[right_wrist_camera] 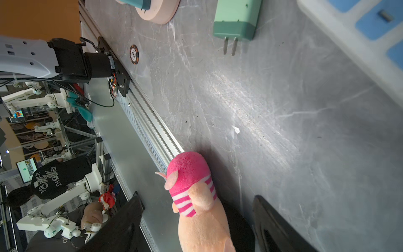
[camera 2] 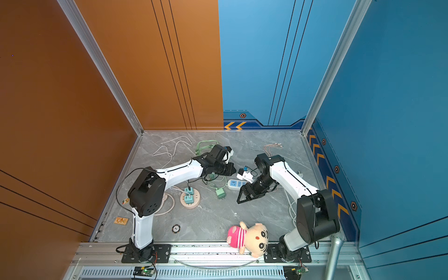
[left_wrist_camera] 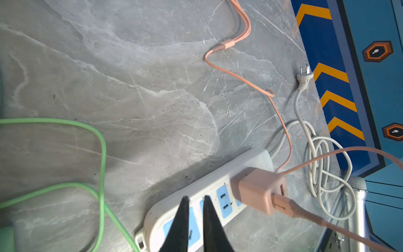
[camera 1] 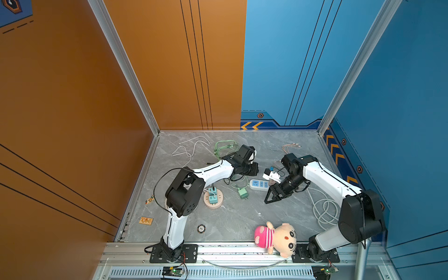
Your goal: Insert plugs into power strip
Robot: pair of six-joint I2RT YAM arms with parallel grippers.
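Observation:
A white power strip [camera 1: 255, 183] with blue socket faces lies mid-table. Seen in the left wrist view, a pink plug adapter [left_wrist_camera: 257, 189] sits against the far-right part of the strip [left_wrist_camera: 184, 201], with a pink cable running from it. My left gripper hangs over the strip's near-left sockets, its narrow fingers slightly apart and nothing between them. On the bare table left of the strip lies a green plug [right_wrist_camera: 237, 19], prongs toward the front. My right gripper [camera 1: 272, 197] is wide open and empty, low in front of the strip's right part.
A round pink socket base [camera 1: 206, 200] carrying teal plugs [camera 1: 212, 195] stands to the left. A plush toy [camera 1: 277, 238] lies at the front edge. Coiled white cable [left_wrist_camera: 323, 168] is at the right; green cable [left_wrist_camera: 79, 121] lies at the back left.

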